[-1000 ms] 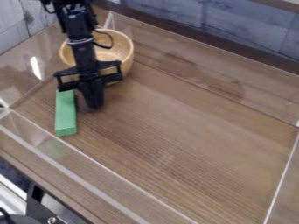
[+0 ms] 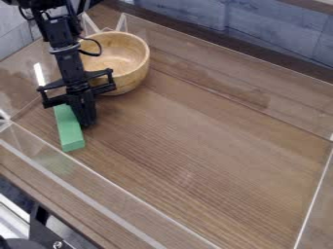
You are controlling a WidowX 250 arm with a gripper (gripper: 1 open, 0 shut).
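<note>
My black gripper [image 2: 68,101] is over the left side of the table, its fingers shut beside the upper end of a green block [image 2: 69,135], which lies lengthwise near the left edge. Whether the fingers touch the block is hard to tell. Behind the gripper is a wooden bowl [image 2: 121,56], partly hidden by the arm.
The wide wooden tabletop [image 2: 221,146] is bare across the middle and right. A pale edge runs along the left and lower left, with dark cables at the bottom left corner.
My gripper has moved left beside the block's upper end, uncovering more of the bowl. The block has turned a little, its upper end shifting left.
</note>
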